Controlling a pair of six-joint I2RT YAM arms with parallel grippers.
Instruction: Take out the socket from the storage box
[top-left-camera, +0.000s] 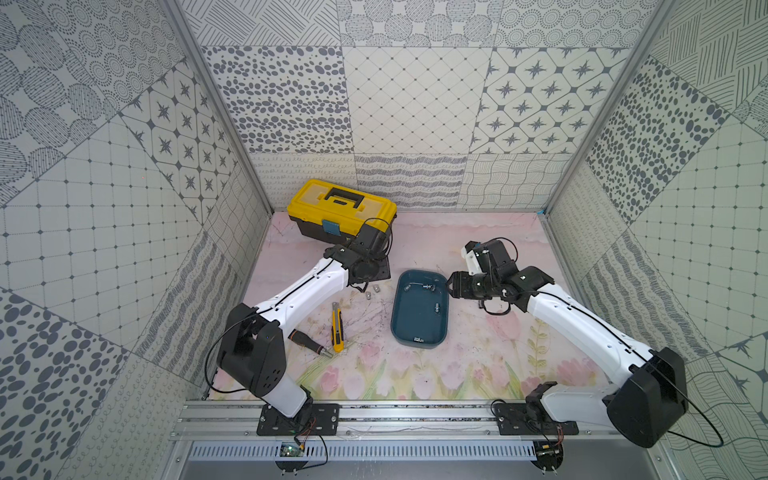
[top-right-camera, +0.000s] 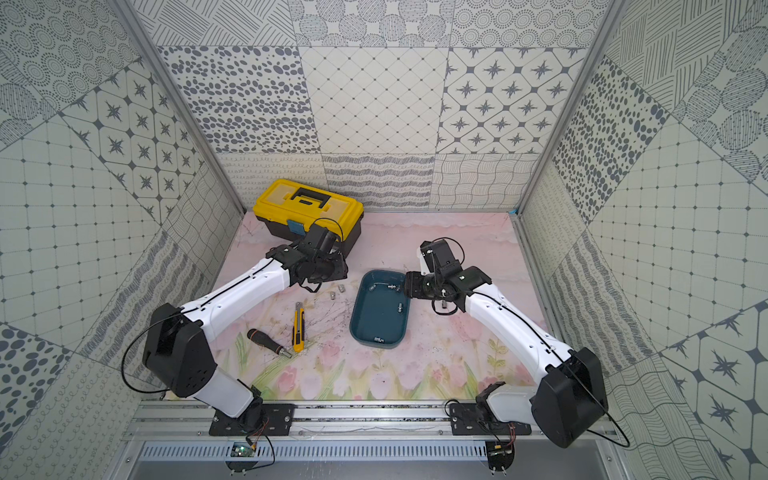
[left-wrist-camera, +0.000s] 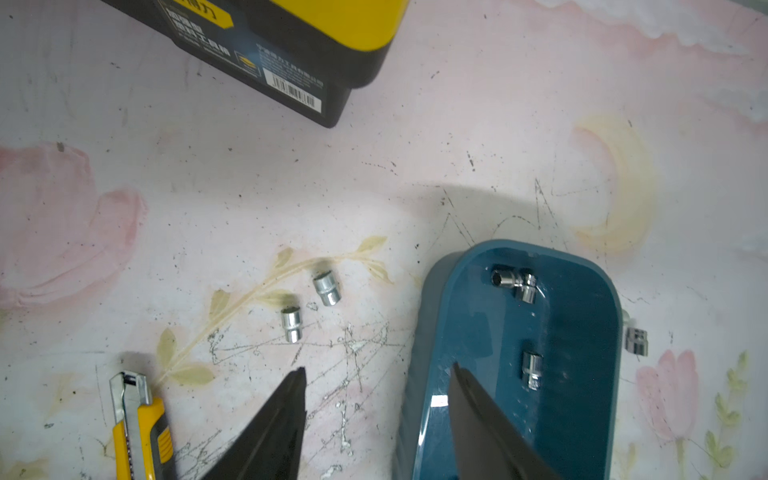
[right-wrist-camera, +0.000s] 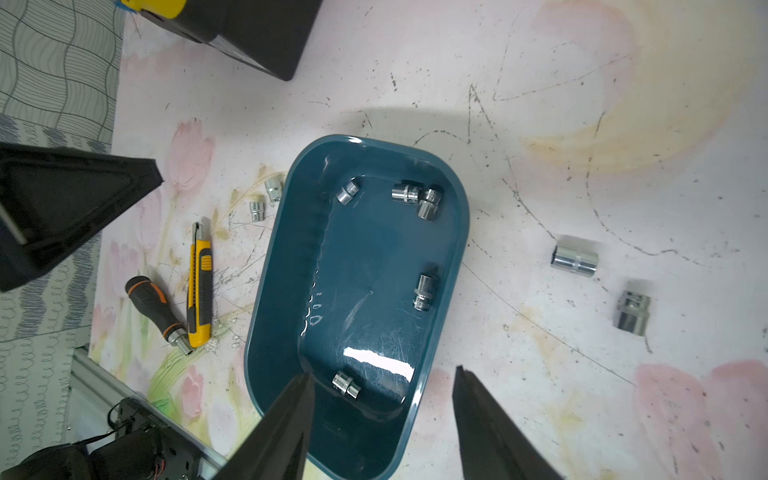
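Note:
The dark blue storage box (right-wrist-camera: 460, 200) stands open in the middle of the table. Several silver sockets lie in it: one socket (right-wrist-camera: 348, 192) in the far left corner, a touching pair (right-wrist-camera: 405, 193) by the far right corner, one socket (right-wrist-camera: 424, 292) along the right wall, and another (right-wrist-camera: 346, 385) near the front. My right gripper hangs over the box's right side, fingers apart and empty. To the left of the box, above the table, my left gripper is open with nothing between its fingers.
Two sockets (left-wrist-camera: 326, 288) lie left of the box; two more lie right. A yellow-lidded toolbox (top-left-camera: 344, 204) stands back left. A utility knife (top-left-camera: 337, 328) and a screwdriver (top-left-camera: 309, 342) lie front left. The back right is clear.

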